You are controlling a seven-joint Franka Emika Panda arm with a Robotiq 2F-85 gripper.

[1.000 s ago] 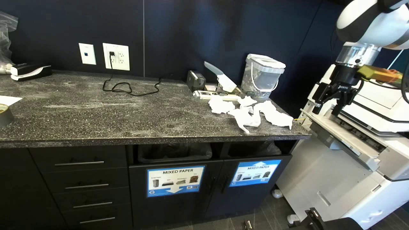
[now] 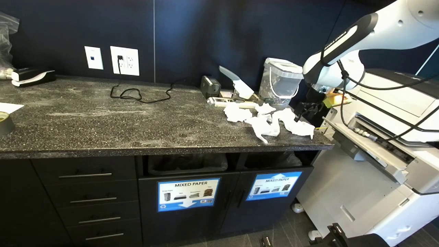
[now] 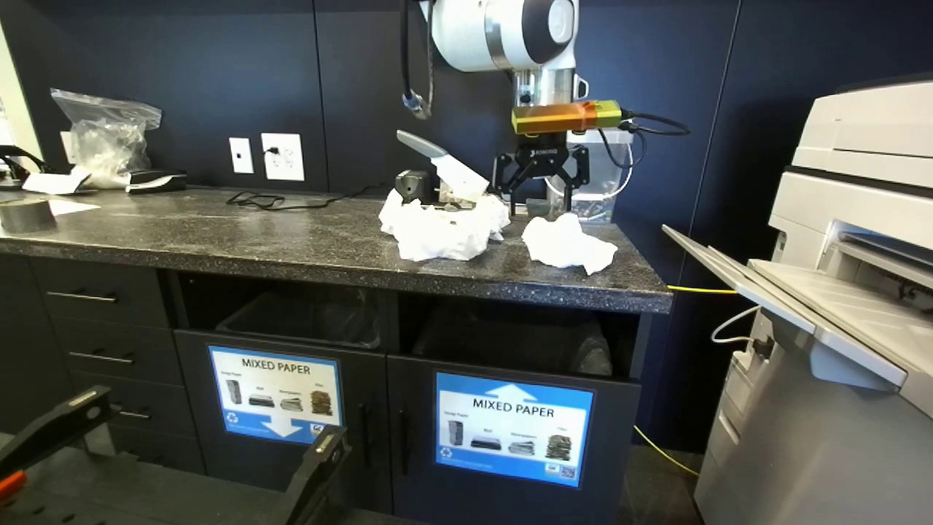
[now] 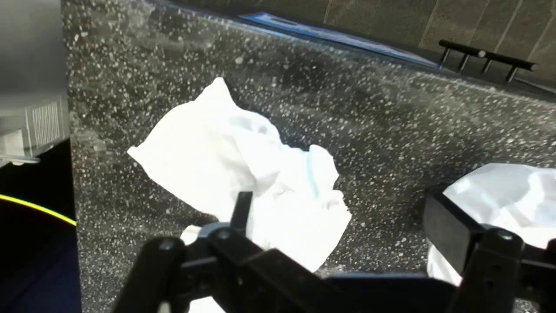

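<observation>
Crumpled white sheets lie near the right end of the dark counter. The right-hand crumpled sheet [image 3: 566, 243] rests apart from a larger white heap [image 3: 442, 232] to its left. My gripper [image 3: 540, 208] points down above the counter, open, just behind and above the right-hand sheet. In the wrist view this same sheet [image 4: 219, 151] spreads in front of one finger [image 4: 241, 211], which overlaps it in the picture. The other finger [image 4: 448, 234] stands beside more white material [image 4: 516, 198]. I see nothing held between them.
A clear lidded bucket [image 2: 282, 80], a paper cutter with raised arm [image 2: 240, 86] and a small dark box [image 2: 210, 86] stand by the wall. A printer [image 2: 382, 123] is at the right, past the counter's edge. The counter's middle [image 2: 123, 123] is mostly clear.
My arm has swung left from over the printer to the counter's right end, and the gripper is now beside the white sheets. The sheets have not moved.
</observation>
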